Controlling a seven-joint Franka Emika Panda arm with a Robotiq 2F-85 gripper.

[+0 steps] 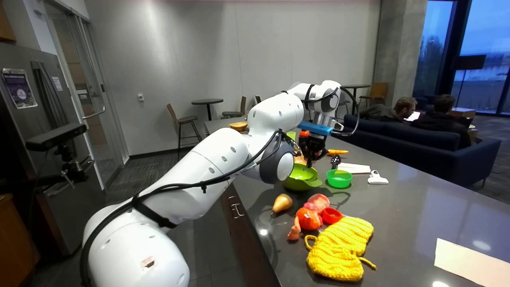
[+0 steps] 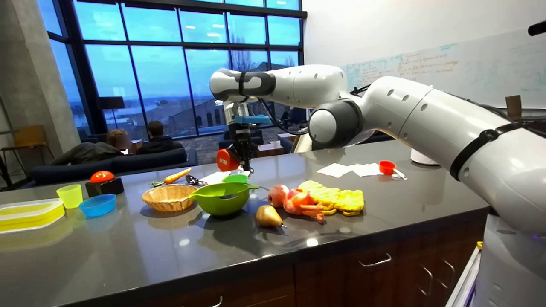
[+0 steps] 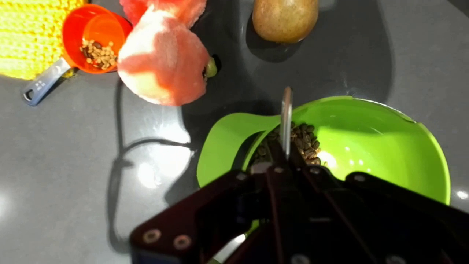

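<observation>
Over the green bowl hangs my gripper, shut on a red measuring cup that is tipped on its side in exterior view 2. The wrist view hides that cup behind the dark gripper body; a thin grey strip, apparently its handle, pokes out past the fingers. Dark coffee beans lie in the bowl's left part, near its wide green lip. Another red measuring cup, holding some pale and dark bits, rests beside a plush bird.
A pear and a yellow knitted piece lie near the bowl. Close by stand a wicker basket and a small green bowl. A blue bowl sits farther off. Bare counter lies along the front edge.
</observation>
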